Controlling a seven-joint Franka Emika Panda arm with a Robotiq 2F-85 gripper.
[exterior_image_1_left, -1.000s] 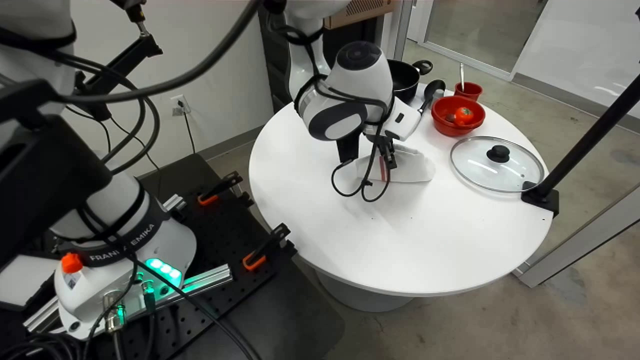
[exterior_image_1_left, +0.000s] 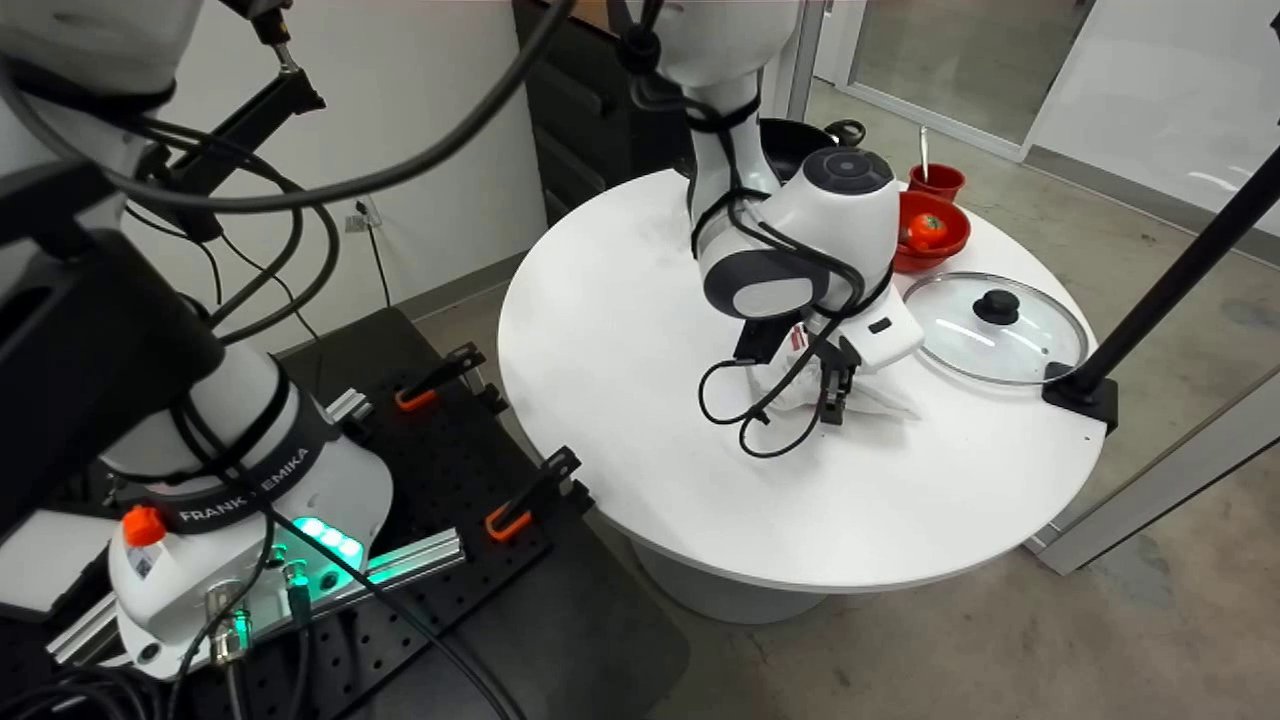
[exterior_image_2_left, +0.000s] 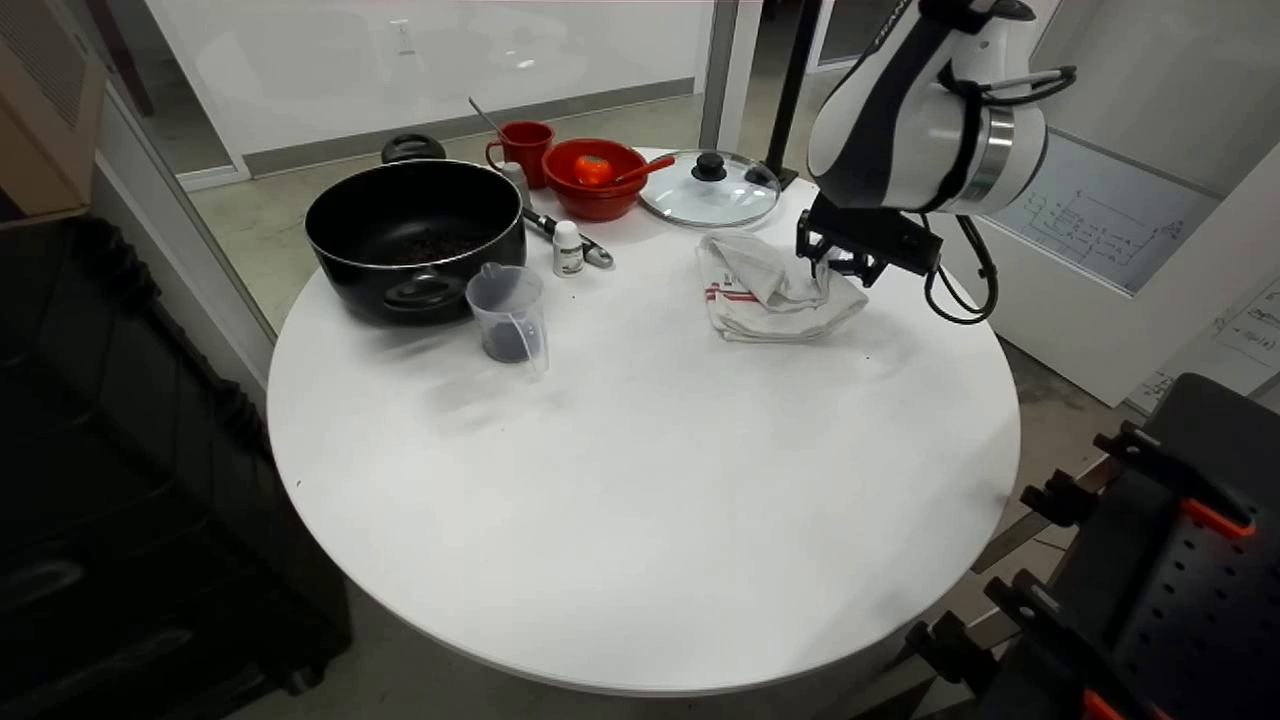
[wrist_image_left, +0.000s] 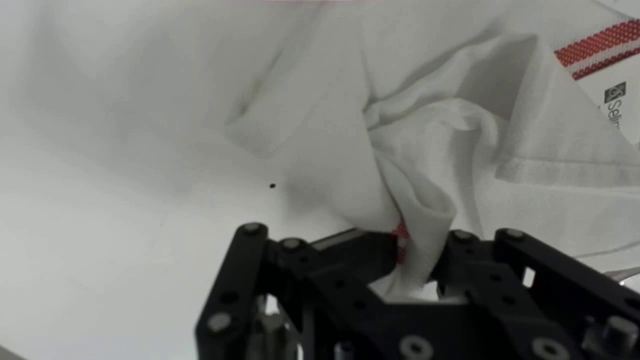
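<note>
A white cloth (exterior_image_2_left: 768, 294) with red stripes lies rumpled and partly folded on the round white table (exterior_image_2_left: 624, 516). In the wrist view, a pinched fold of the cloth (wrist_image_left: 429, 210) runs up between the fingers of my gripper, which is shut on it. The rest of the cloth spreads flat on the tabletop to the far side and right of that view. From exterior view 1 the arm hides much of the cloth (exterior_image_1_left: 882, 398), and the gripper (exterior_image_1_left: 798, 372) sits low over the table.
A glass lid (exterior_image_1_left: 978, 324) lies close to the cloth, near the clamped pole. Red bowls (exterior_image_2_left: 588, 198), a red mug (exterior_image_2_left: 524, 150), a white bottle (exterior_image_2_left: 567, 248), a clear measuring cup (exterior_image_2_left: 510, 318) and a black pot (exterior_image_2_left: 414, 228) stand farther along. The table's front is bare.
My gripper and the cloth have moved together across the table, toward the right and nearer in exterior view 1, closer to the lid. The bowls and lid stay put.
</note>
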